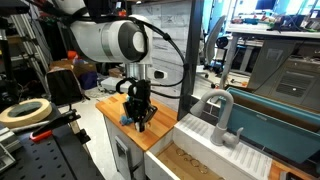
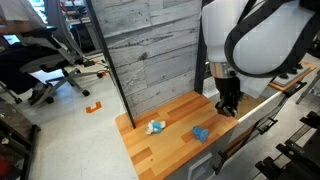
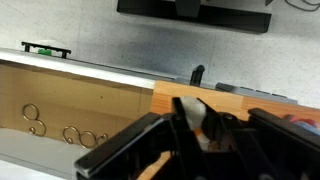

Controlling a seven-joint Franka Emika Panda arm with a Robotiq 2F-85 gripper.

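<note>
My gripper is shut on a small whitish thing, which shows between its dark fingers in the wrist view; its exact kind is hard to tell. In exterior view 1 the gripper hangs at the front edge of the wooden top, beside the open drawer. Exterior view 2 has the gripper at the right end of the wooden top, where the held thing is mostly hidden. A blue crumpled thing lies on the wood, apart from the gripper.
Another pale blue and white thing rests farther along the wood. The open drawer holds several rings and is otherwise largely empty. A grey tap-like handle rises behind it.
</note>
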